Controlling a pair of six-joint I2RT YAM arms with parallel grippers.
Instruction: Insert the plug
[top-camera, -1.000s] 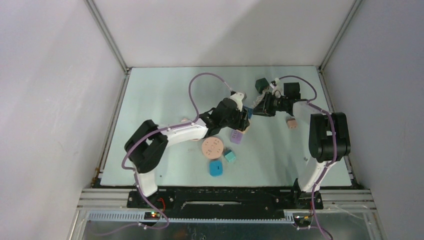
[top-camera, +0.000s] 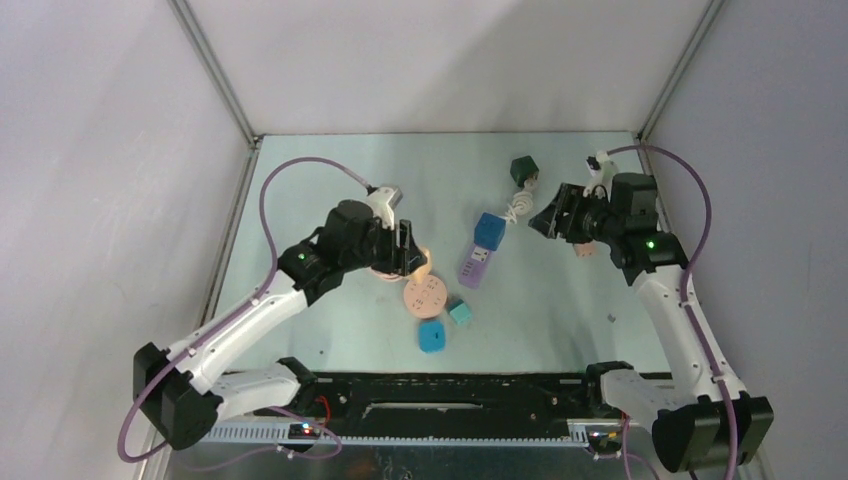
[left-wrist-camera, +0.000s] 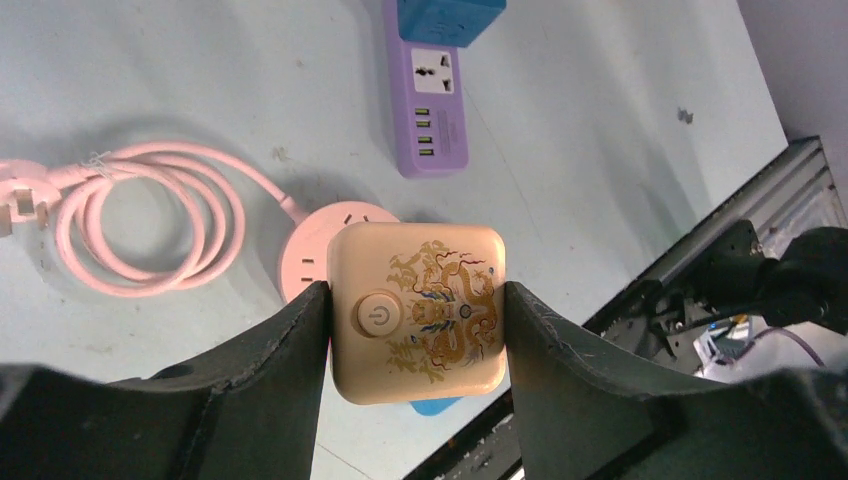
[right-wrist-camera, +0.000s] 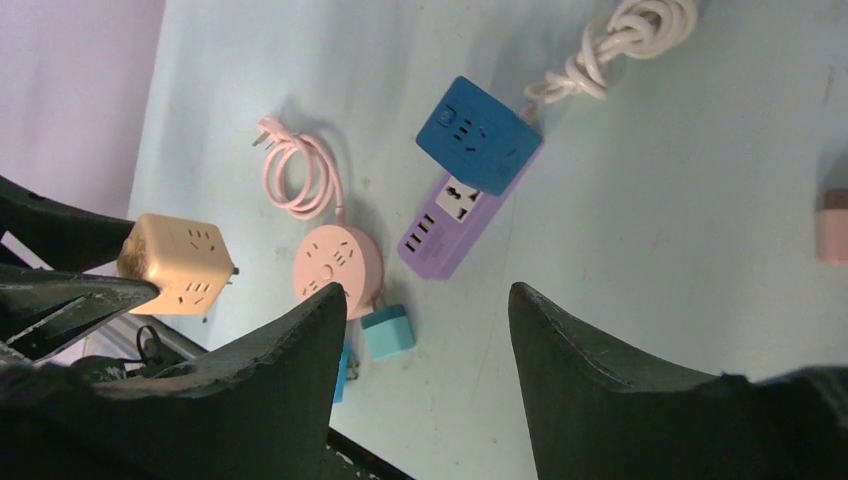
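My left gripper is shut on a peach cube with a gold dragon print (left-wrist-camera: 440, 320), held above the round pink socket (left-wrist-camera: 305, 260) and its coiled cord. The purple power strip (right-wrist-camera: 437, 245) lies mid-table, with a blue cube (right-wrist-camera: 478, 135) at its upper end in the right wrist view. My right gripper is raised to the right of the strip, part open with nothing between its fingers.
A dark green cube (top-camera: 524, 169) and white cord (top-camera: 519, 204) lie at the back. A pink block (right-wrist-camera: 833, 232) is at the right. Teal (top-camera: 459, 310) and blue pieces (top-camera: 431, 336) lie at the front.
My left gripper has moved from the power strip to the left, carrying the peach cube. My right gripper has drawn back to the right, away from the blue cube.
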